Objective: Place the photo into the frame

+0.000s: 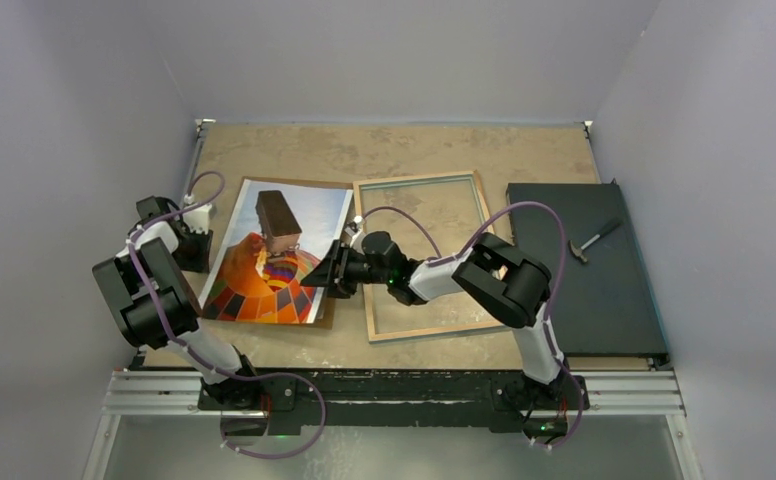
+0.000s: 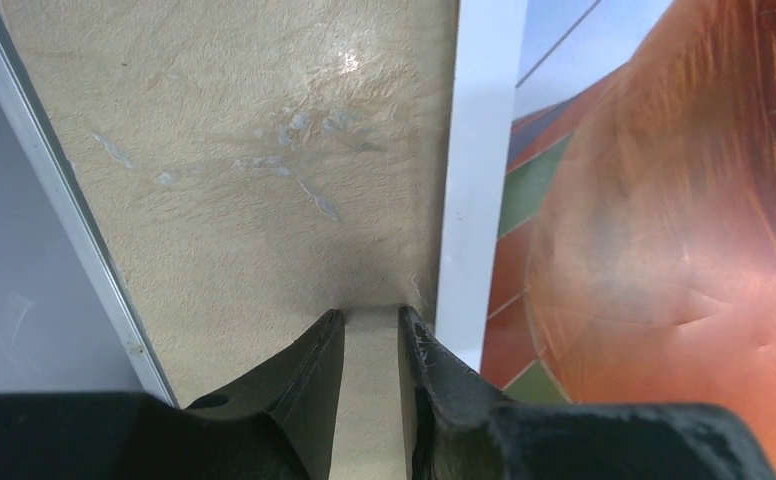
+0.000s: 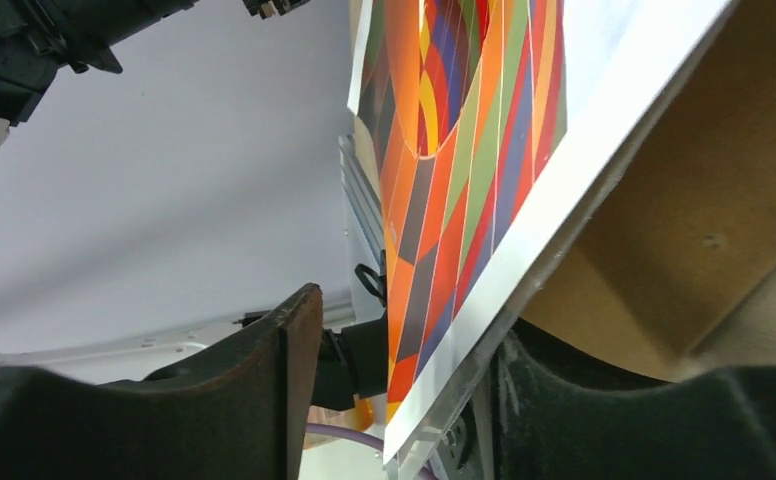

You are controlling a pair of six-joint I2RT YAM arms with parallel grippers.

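The hot-air balloon photo [image 1: 264,280] lies on a brown board [image 3: 654,260] left of the empty wooden frame [image 1: 424,330]. My right gripper [image 1: 332,268] is at the photo's right edge; in the right wrist view the white edge [image 3: 574,190] runs between its parted fingers, lifted above the board. My left gripper is low over the table beside the photo's left edge [image 2: 472,190]; its fingertips are close together, and whether anything is between them is unclear.
A dark board [image 1: 584,300] with a hammer [image 1: 594,240] lies at the right. The back of the table [image 1: 394,145] is clear. Walls stand close on the left, back and right.
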